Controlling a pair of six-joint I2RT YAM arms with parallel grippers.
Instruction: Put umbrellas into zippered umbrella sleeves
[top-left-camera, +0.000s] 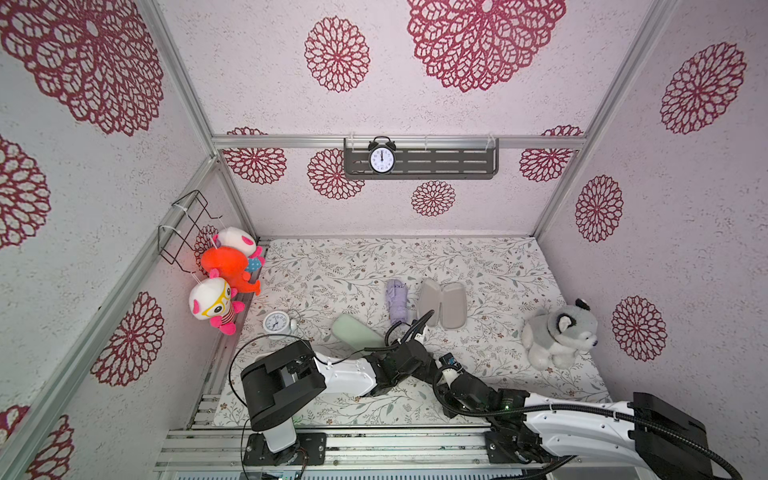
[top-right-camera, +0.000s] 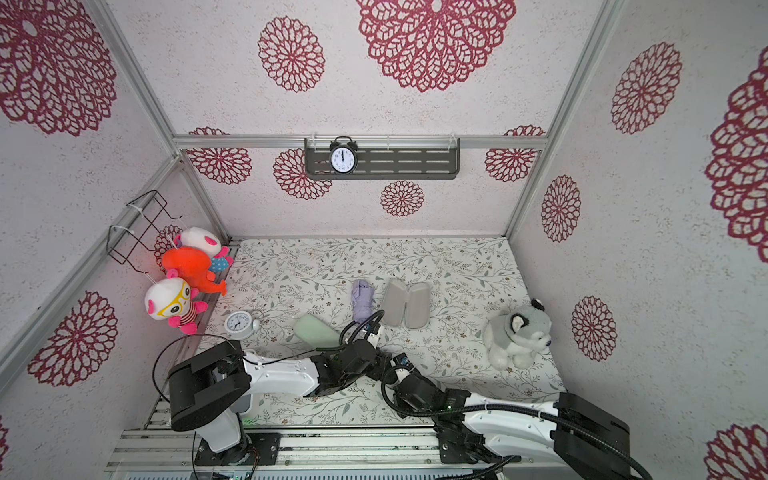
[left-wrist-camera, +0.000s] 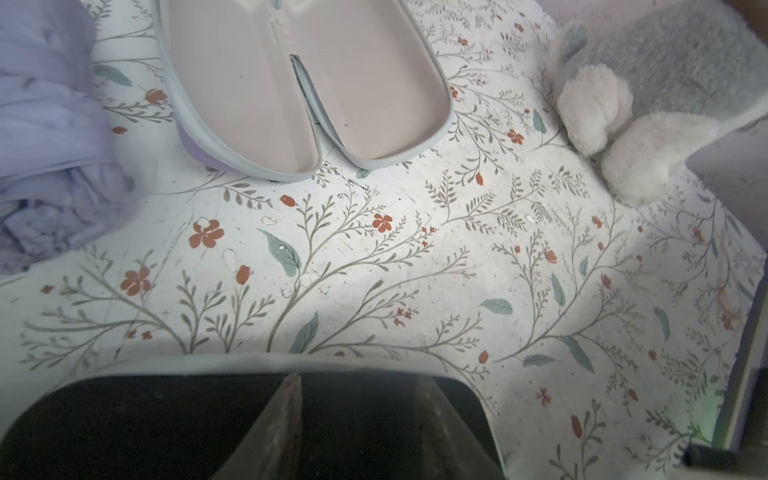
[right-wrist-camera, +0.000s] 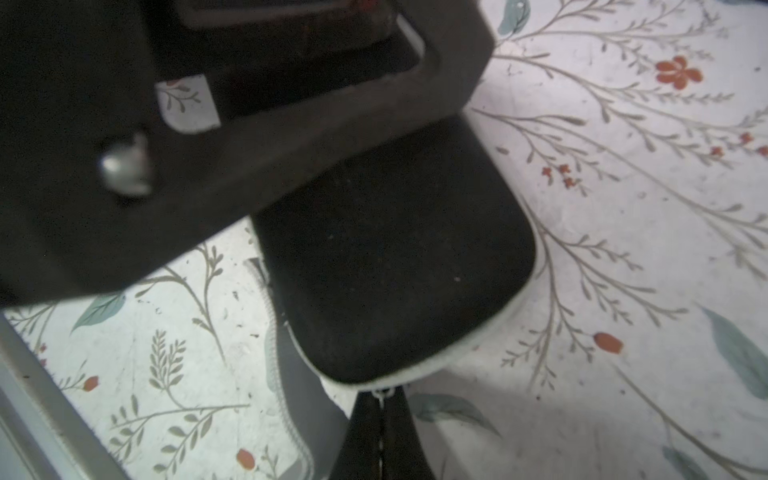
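Note:
A black case (left-wrist-camera: 184, 424) with a pale edge lies at the front middle, right under my left gripper, whose blurred fingers stand apart over it. My right gripper is shut at that case's end (right-wrist-camera: 400, 264), its fingertips at the small zip piece there; whether they grip it is unclear. A folded lilac umbrella (top-left-camera: 397, 297) lies behind the left arm, beside an open beige sleeve (top-left-camera: 453, 306). A pale green sleeve (top-left-camera: 348, 328) lies to their left, partly hidden by the arm.
A husky plush (top-left-camera: 560, 332) sits at the right. A white clock (top-left-camera: 277, 321) and several plush toys (top-left-camera: 224, 268) are at the left. A black clock (top-left-camera: 381, 159) stands on the wall shelf. The back of the table is clear.

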